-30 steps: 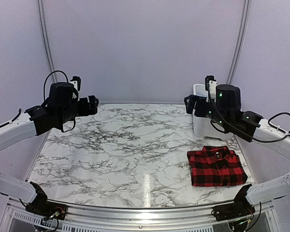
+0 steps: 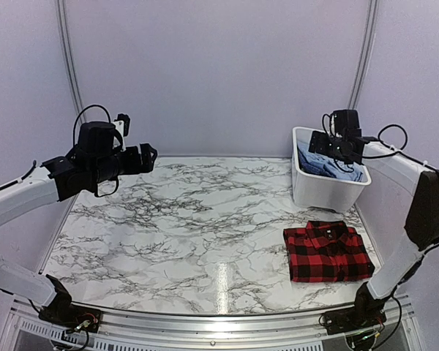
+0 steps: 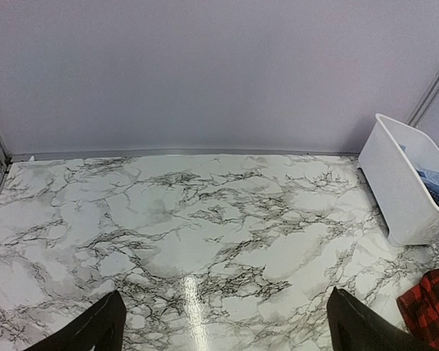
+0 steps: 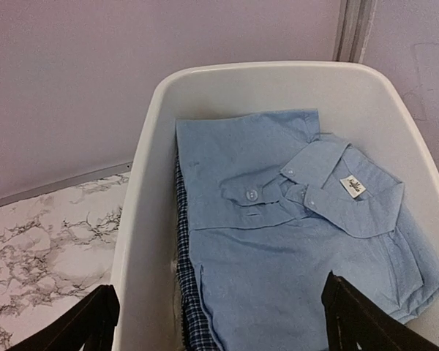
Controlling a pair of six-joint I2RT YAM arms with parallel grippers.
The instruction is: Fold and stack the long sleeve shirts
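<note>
A red and black checked shirt point(image 2: 328, 252) lies folded, collar up, at the right front of the table. Inside the white bin point(image 2: 328, 193) at the back right is a light blue shirt point(image 4: 263, 256) with its collar and buttons showing. A dark checked cloth point(image 4: 184, 252) peeks out along the blue shirt's left edge. Over the bin hangs my right gripper, its fingers wide apart and empty, above the blue shirt. My left gripper point(image 2: 148, 158) is open with nothing in it, raised over the table's back left; its fingers frame bare marble in the left wrist view.
The left and middle of the marble table point(image 2: 183, 227) are clear. The bin's tall rim point(image 4: 150, 146) surrounds the shirts, close to the back and right walls. The red shirt sits just in front of the bin.
My right gripper was left of and in front of the bin; it has swung right and back and is now over it. The left gripper has shifted slightly right. The red shirt has stayed put.
</note>
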